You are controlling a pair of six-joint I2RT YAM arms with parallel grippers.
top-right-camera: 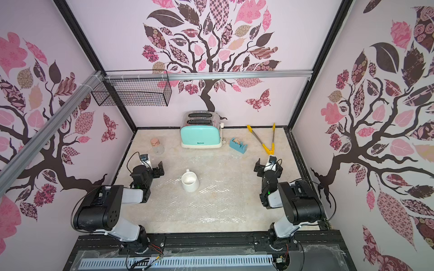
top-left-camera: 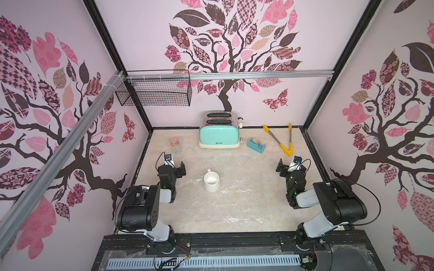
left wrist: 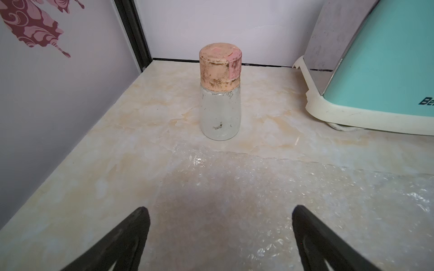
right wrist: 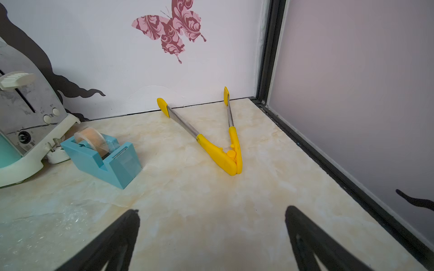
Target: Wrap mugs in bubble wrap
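A single white mug (top-left-camera: 211,181) stands upright on a clear sheet of bubble wrap (top-left-camera: 239,203) spread flat over the middle of the table; its handle points toward the back. My left gripper is open and empty, left of the mug, near the wrap's left edge. Over at the right side, my right gripper is also open, with only bare table showing between its fingers. A blue tape dispenser (right wrist: 106,155) with a roll of tape sits at the back, right of the toaster. Neither gripper touches anything.
A turquoise toaster (top-right-camera: 201,135) stands at the back centre. Yellow-handled tongs (right wrist: 221,153) lie spread at the back right. A glass jar with a pinkish lid (left wrist: 220,90) is at the back left. The wire basket (top-left-camera: 156,92) hangs above the left side. The wrap's front area is clear.
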